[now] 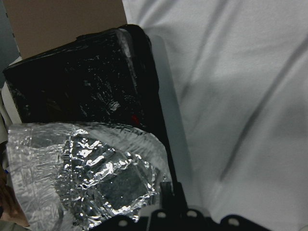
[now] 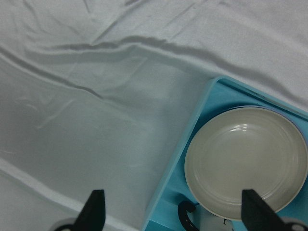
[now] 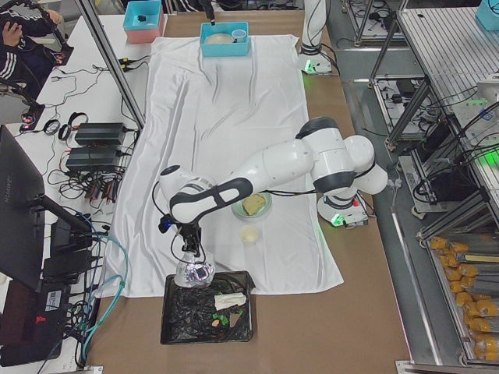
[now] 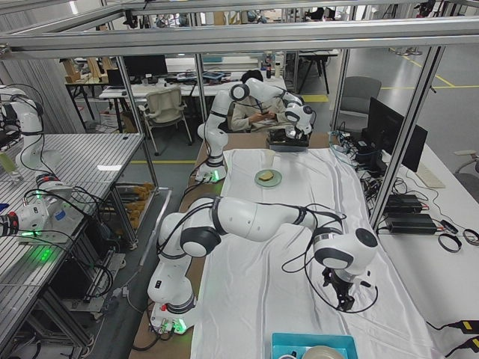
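Note:
My left gripper (image 3: 191, 248) is shut on a crinkled clear plastic container (image 1: 91, 178), held at the upper edge of the black lined tray (image 3: 207, 323) in the camera left view. The tray holds a white item (image 3: 230, 300) and small coloured scraps. In the camera right view my right gripper (image 4: 341, 295) hangs above the cloth near the blue bin (image 4: 314, 340). Its fingers stand open in the right wrist view, over that bin's edge, with a cream plate (image 2: 245, 159) inside and nothing between them.
A green plate (image 4: 268, 182) with a yellow food item and a pale cup (image 3: 249, 234) stand by the left arm. White cloth (image 3: 218, 101) covers the middle of the table, mostly clear. A monitor (image 3: 27, 218) and cables line the side.

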